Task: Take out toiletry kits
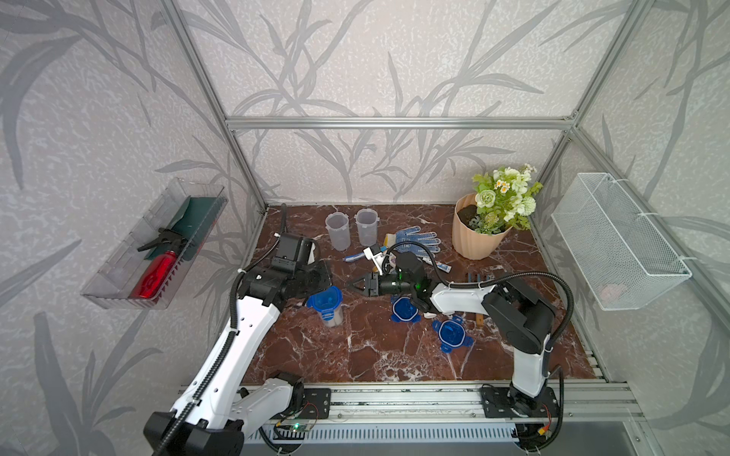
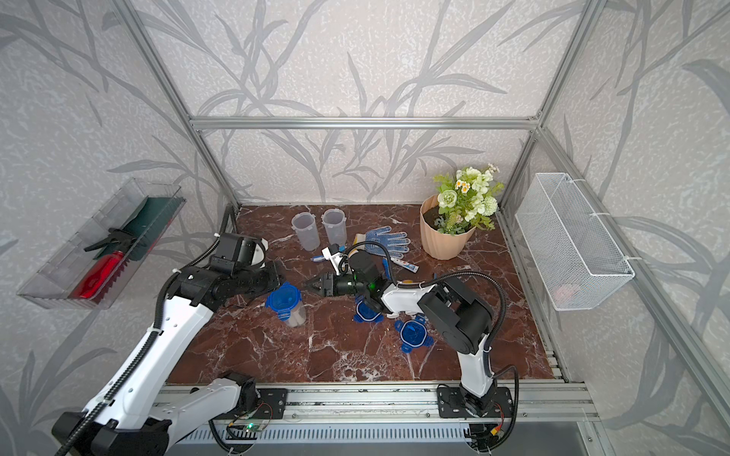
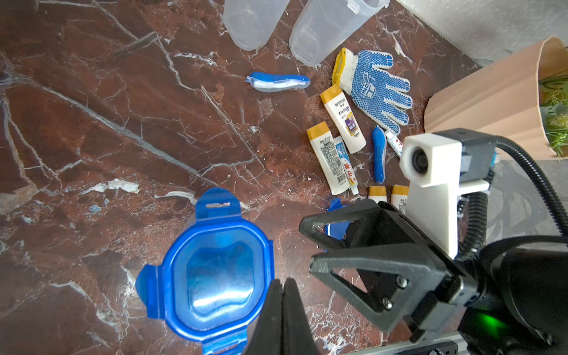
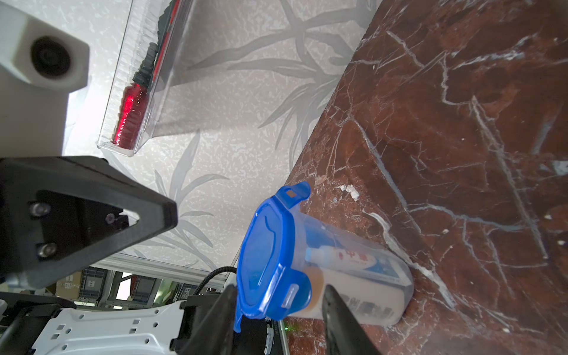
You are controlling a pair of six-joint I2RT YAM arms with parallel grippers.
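Observation:
A clear container (image 4: 361, 290) with a blue lid (image 3: 220, 275) on top stands at the left of the table; pale bottles show through its wall. Side flaps stick out from the lid. My left gripper is shut above the lid's edge, nothing visible between its fingers. To the container's right, my right gripper has its fingers apart and empty, with the container ahead of them. Several toiletries lie loose farther back: yellow-capped bottles (image 3: 343, 118), a toothpaste tube (image 3: 345, 161) and blue razor-like handled items (image 3: 278, 81).
Two clear cups (image 1: 367, 226) stand at the back beside a blue-white glove (image 1: 416, 241). A flower pot (image 1: 479, 228) occupies the back right. Two blue lids (image 1: 451, 332) lie beneath and near my right arm. The table's front left is bare.

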